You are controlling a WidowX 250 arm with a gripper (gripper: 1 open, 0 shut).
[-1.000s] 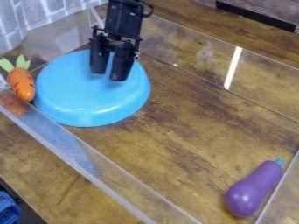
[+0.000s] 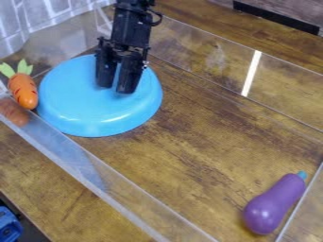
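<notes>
My black gripper (image 2: 119, 66) reaches down from the top onto a round blue lid or plate (image 2: 89, 109) at the left of the wooden work surface. Its fingertips sit over the middle of the blue disc; whether they are open or shut is hard to make out. An orange toy carrot (image 2: 23, 92) lies at the disc's left edge, and a purple toy eggplant (image 2: 271, 206) lies at the lower right.
Clear plastic walls border the wooden surface (image 2: 195, 142), whose middle and right are mostly bare. A small blue object (image 2: 7, 227) shows at the lower left corner, partly out of view.
My gripper has shifted very slightly over the blue disc. The carrot and eggplant look unmoved.
</notes>
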